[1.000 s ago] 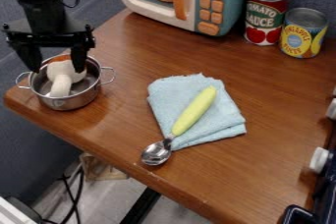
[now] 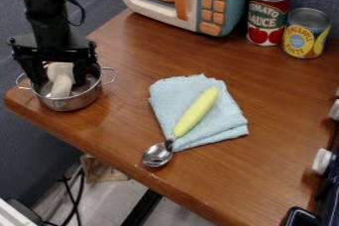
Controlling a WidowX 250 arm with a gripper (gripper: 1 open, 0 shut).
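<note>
A small steel pot (image 2: 83, 96) with two side handles stands at the table's left edge. My black gripper (image 2: 57, 65) is down at the pot, its fingers around a pale, cream-coloured object (image 2: 59, 79) inside it. Whether the fingers are shut on it is hard to tell. A light blue cloth (image 2: 221, 127) lies in the middle, with a spoon (image 2: 158, 156) with a yellow handle across it.
A toy microwave (image 2: 225, 2) stands at the back, with a tomato sauce can (image 2: 267, 17) and a yellow-labelled can (image 2: 304, 38) to its right. Dark appliances (image 2: 318, 200) line the right edge. The wood table is clear between pot and cloth.
My gripper has come lower and closer around the pale object in the pot, with its fingers appearing nearer together; the object sits more upright.
</note>
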